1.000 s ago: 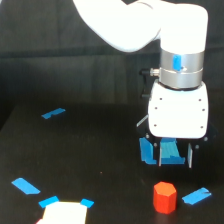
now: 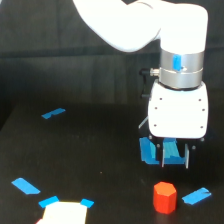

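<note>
My white gripper [image 2: 175, 150] hangs at the right side of the camera view, over a patch of blue tape [image 2: 149, 152] on the black surface. Its fingers point down and appear apart; whether anything sits between them is unclear. An orange-red hexagonal block [image 2: 164, 197] lies in front of the gripper, apart from it.
A pale object [image 2: 63, 213] with colored parts is at the bottom left edge. Blue tape strips [image 2: 25, 186] mark the black surface in several places. The middle and left of the surface are otherwise clear.
The gripper sits very slightly lower or shifted than a second ago; the block and tape are unmoved.
</note>
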